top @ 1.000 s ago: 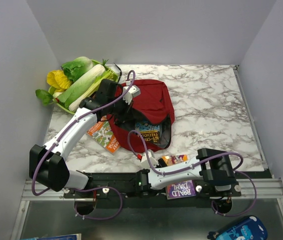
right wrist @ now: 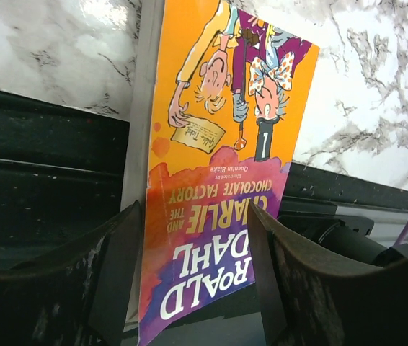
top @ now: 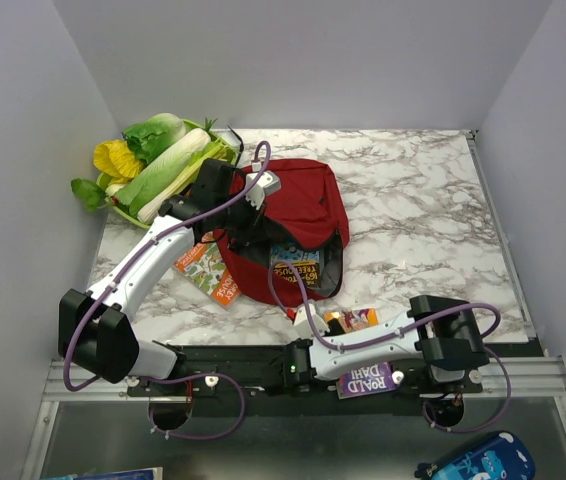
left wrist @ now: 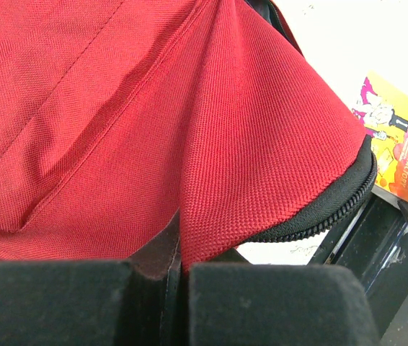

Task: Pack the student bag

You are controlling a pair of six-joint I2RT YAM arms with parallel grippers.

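Note:
The red bag [top: 308, 200] lies on the marble table with its dark mouth facing the front. My left gripper is shut on a fold of its red fabric [left wrist: 262, 158], beside the black zipper edge. Inside the opening rests a Treehouse book [top: 298, 264]. The orange and purple Roald Dahl book [right wrist: 215, 216] sticks out over the table's front edge. Around its overhanging end stands my right gripper, open, one finger along each long side; firm contact cannot be told. From above, the right arm hides part of this book.
Another book [top: 208, 268] lies left of the bag, partly under the left arm. A green bowl of vegetables [top: 163, 165] stands at the back left. A blue pouch [top: 483, 460] is at the front right. Table right of the bag is clear.
The right arm has shifted slightly to the right, and the Roald Dahl book's front end has moved a little right too. The left arm and the bag look unchanged.

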